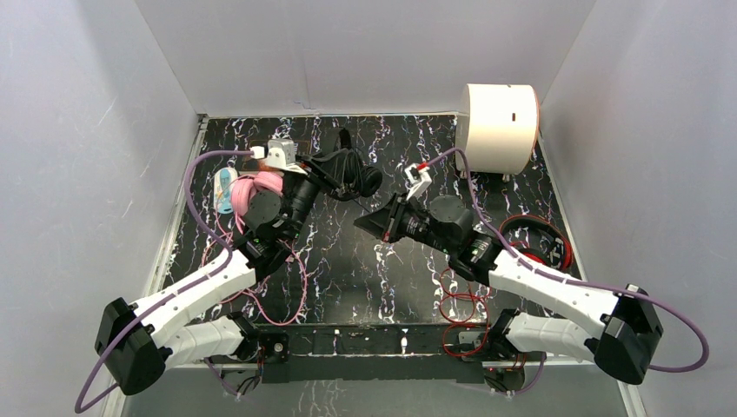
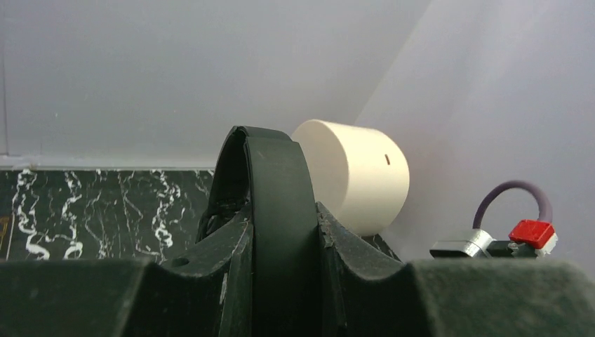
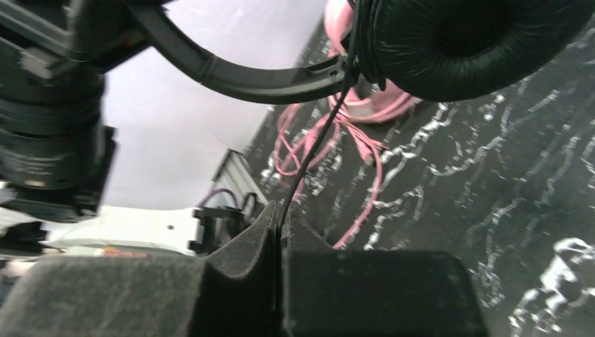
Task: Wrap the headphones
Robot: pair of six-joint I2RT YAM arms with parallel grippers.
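Black headphones (image 1: 351,174) hang above the table left of centre, their cable bunched around an ear cup. In the left wrist view my left gripper has its fingers on both sides of the wide black headband (image 2: 284,189), gripping it. A thin black cable (image 3: 312,149) runs down from the headband end beside the ear cup (image 3: 477,42) to my right gripper, which is shut with that cable between its fingertips. From above, the right gripper (image 1: 372,228) sits to the right of and nearer than the headphones.
Pink headphones (image 1: 261,184) and their pink cable (image 1: 304,287) lie at the left, beside a blue-white object (image 1: 224,189). A white cylinder (image 1: 497,129) stands at the back right. Red-black headphones (image 1: 556,239) lie at the right. The middle of the table is clear.
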